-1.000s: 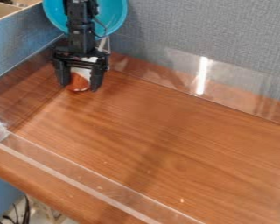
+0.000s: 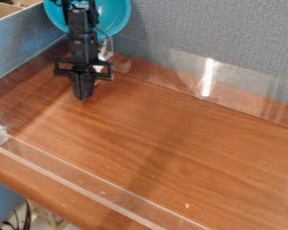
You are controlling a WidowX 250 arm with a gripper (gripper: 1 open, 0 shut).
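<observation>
My black gripper [image 2: 84, 90] is at the back left of the wooden tray, low over its floor [image 2: 158, 153], with its fingers drawn together. Nothing shows clearly between the fingers. A small pale object [image 2: 103, 70] is partly visible behind the gripper, mostly hidden by it, so I cannot tell what it is.
A turquoise round object [image 2: 112, 13] hangs behind the arm at the top. Grey textured walls bound the back and left, with clear strips along the edges. The middle and right of the wooden floor are clear.
The gripper has gone from open to shut and shifted slightly. The orange and white object that showed between its fingers is now mostly out of sight.
</observation>
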